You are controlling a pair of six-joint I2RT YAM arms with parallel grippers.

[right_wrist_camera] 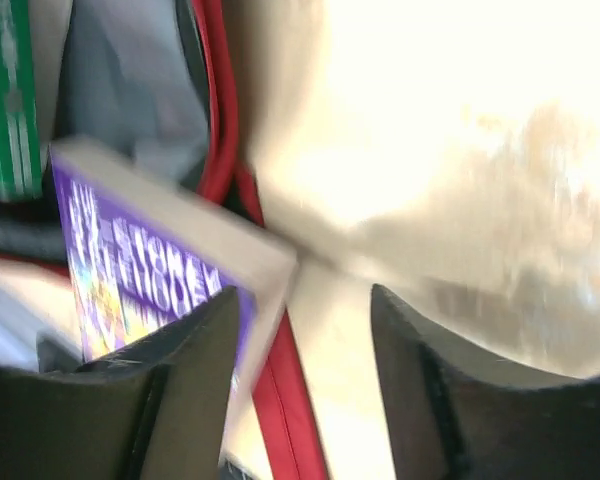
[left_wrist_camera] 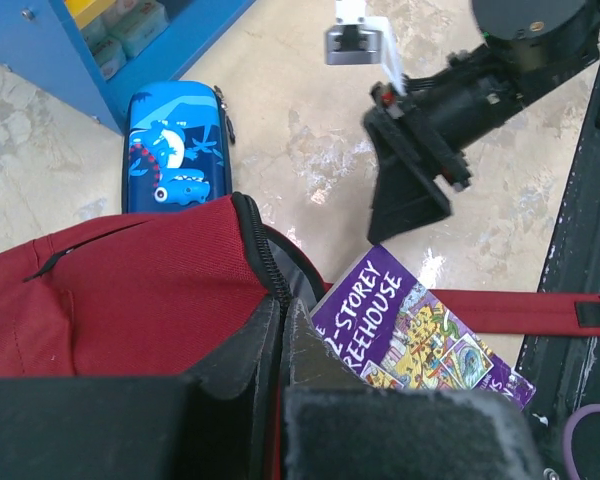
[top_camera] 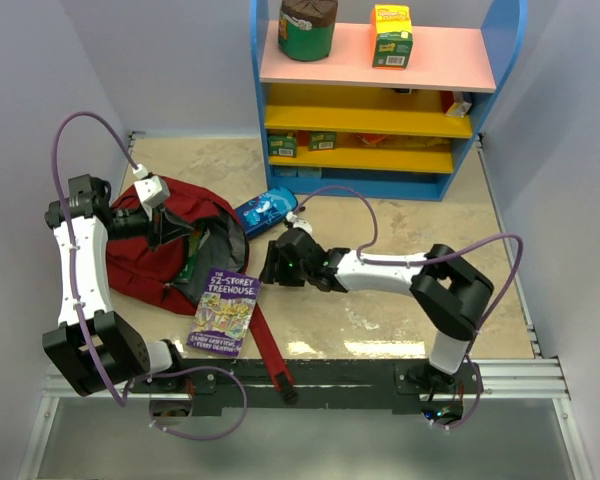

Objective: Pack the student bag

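Observation:
The red bag (top_camera: pixel 150 262) lies on its side at the left, its dark mouth facing right and a green item (right_wrist_camera: pixel 10 100) inside. The purple Treehouse book (top_camera: pixel 225 312) rests flat, front cover up, at the lower edge of the bag's mouth and partly over its strap. At the bag's upper rim my left gripper (top_camera: pixel 158 242) is shut; in its wrist view the closed fingers stand by the zipper edge (left_wrist_camera: pixel 265 245). My right gripper (top_camera: pixel 267 277) hovers just right of the book's upper corner, part open with nothing between its fingers. The right wrist view is blurred.
A blue pencil case (left_wrist_camera: pixel 177 150) lies behind the bag, near the shelf (top_camera: pixel 370 105) holding several boxes. The red strap (top_camera: pixel 270 350) runs to the dark front rail. Floor to the right is clear.

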